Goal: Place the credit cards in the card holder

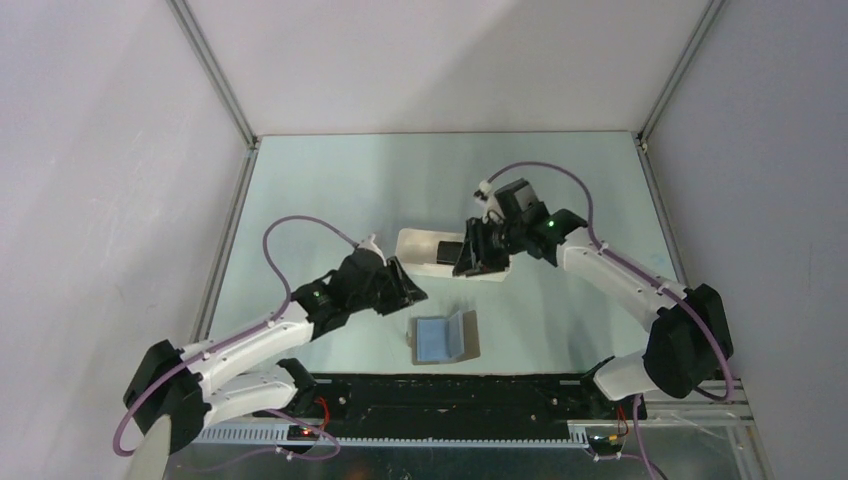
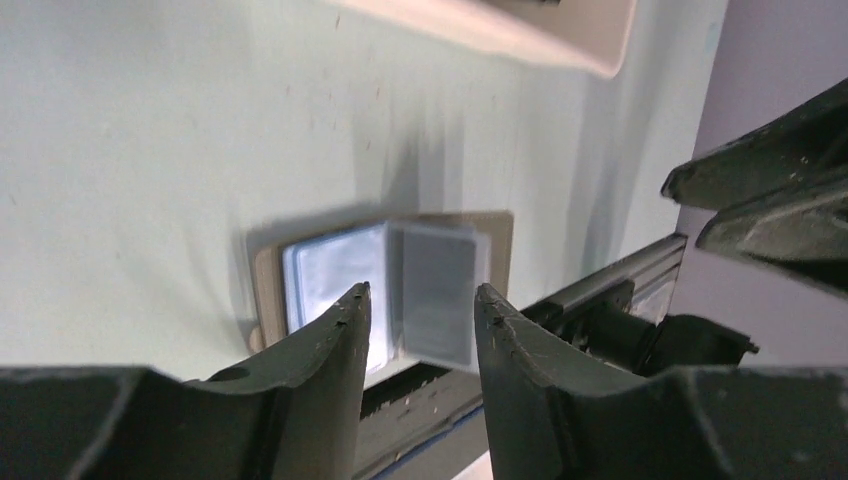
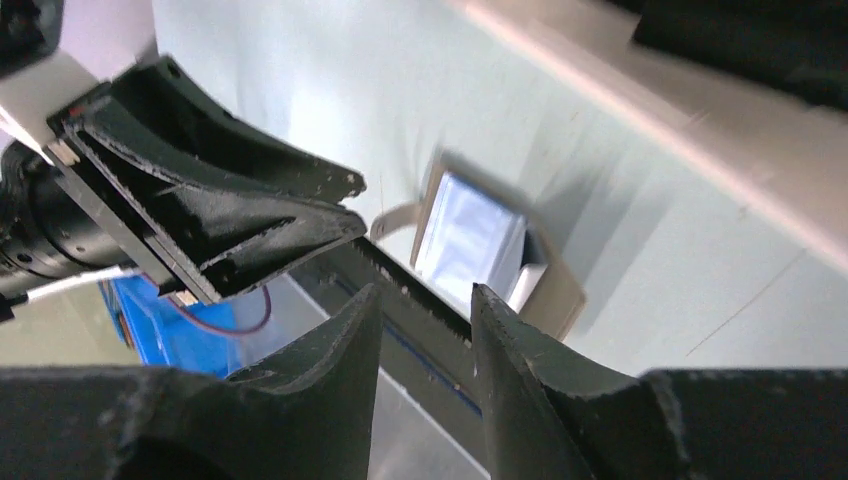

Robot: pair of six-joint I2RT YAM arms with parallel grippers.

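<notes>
The card holder (image 1: pixel 433 340) lies near the table's front, spread open, its blue-white inner side up and a clear sleeve (image 2: pixel 440 280) standing raised. Behind it sits a white tray (image 1: pixel 414 245) with a black flat item (image 1: pixel 450 253) in it, partly covered by my right arm. Over the tray's right part hangs my right gripper, fingers apart, nothing between them. My left gripper is open and empty, in the air behind and left of the holder. I cannot make out single credit cards.
Bare table (image 1: pixel 330 180) stretches behind and left of the tray, and more is free at its right. A dark beam (image 1: pixel 450 400) runs along the front edge. Both grippers are close to each other near the tray.
</notes>
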